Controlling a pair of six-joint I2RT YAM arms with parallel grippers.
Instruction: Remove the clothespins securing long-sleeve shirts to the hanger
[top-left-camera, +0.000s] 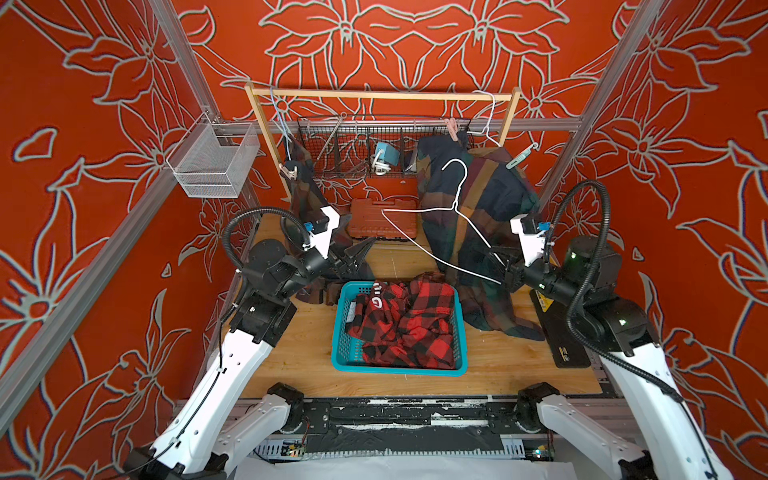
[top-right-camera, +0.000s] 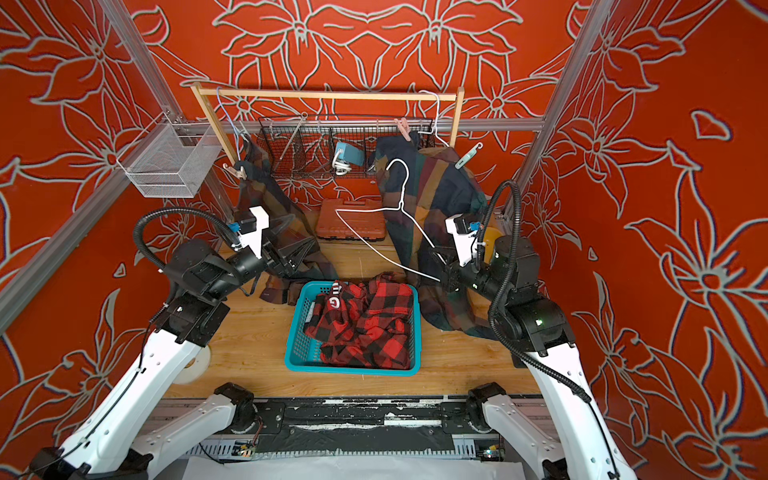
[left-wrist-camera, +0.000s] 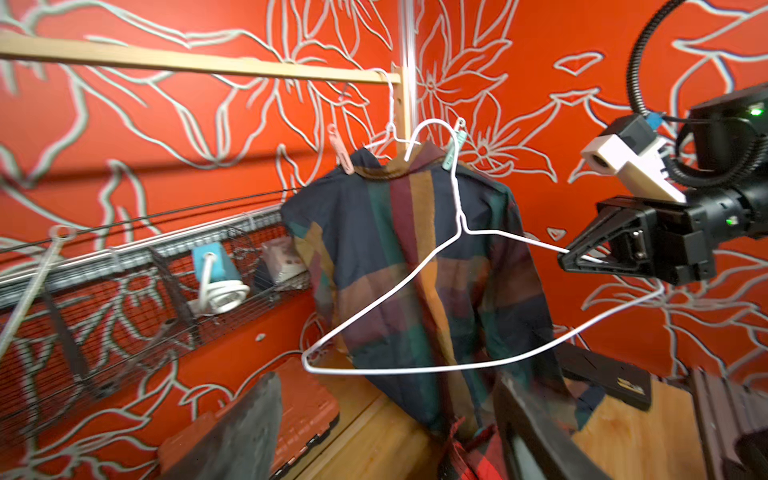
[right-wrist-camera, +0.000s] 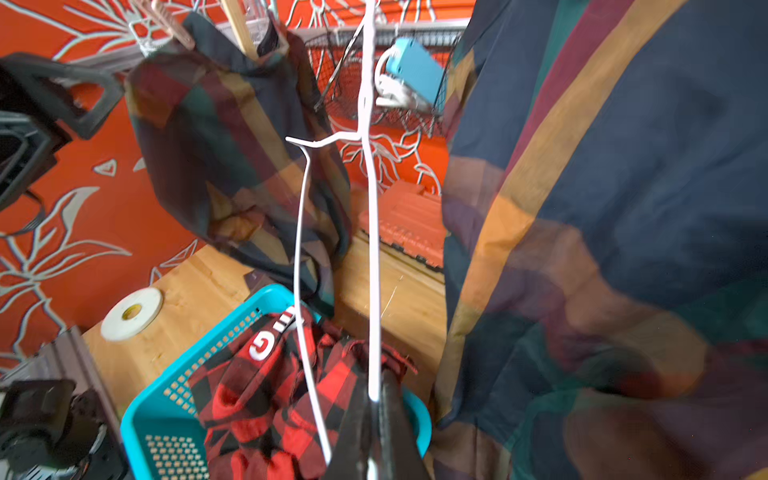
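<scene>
A bare white wire hanger (top-left-camera: 432, 209) is held in the air at one end by my right gripper, which is shut on the wire. The hanger's hook points up, and no clothespin shows on it. My left gripper stands open and empty, left of the hanger. Behind, a dark plaid shirt (left-wrist-camera: 416, 264) hangs on the rod at the right, with a pink clothespin (left-wrist-camera: 341, 149) and a mint clothespin (left-wrist-camera: 455, 147) at its shoulders. A second plaid shirt (right-wrist-camera: 232, 136) hangs at the left rod end, with light clothespins (right-wrist-camera: 172, 24) on it.
A teal basket (top-left-camera: 340, 320) with red-and-black checked clothing (top-left-camera: 408, 320) stands on the table's middle. The wooden rod (top-left-camera: 384, 95) runs across the back. An orange case (top-left-camera: 376, 217) and a black wire basket (top-left-camera: 328, 148) lie behind the hanger. A roll of white tape lies on the table left of the teal basket.
</scene>
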